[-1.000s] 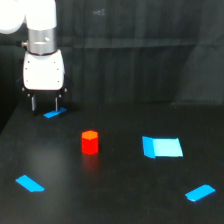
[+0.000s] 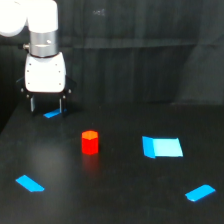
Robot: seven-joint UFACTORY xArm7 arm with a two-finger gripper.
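At the far left, my white gripper point(image 2: 47, 104) points down over the dark table, its two dark fingertips apart. No object shows between the fingers. Right of it and nearer the camera, a red block point(image 2: 90, 143) with a lighter orange-red top rests by itself, clear of the gripper. A light-blue square point(image 2: 168, 147) lies to the right, with a brighter blue piece point(image 2: 148, 147) along its left side; whether these form one object I cannot tell.
Blue strips mark the table: one just below the gripper point(image 2: 53, 114), another blue strip point(image 2: 30, 184) at front left, and a third blue strip point(image 2: 200, 192) at front right. A dark curtain point(image 2: 140, 50) hangs behind. The middle and front of the table are mostly bare.
My gripper sits very slightly lower and to the right, and its fingers look a little wider apart. The red block and the blue pieces are in the same places.
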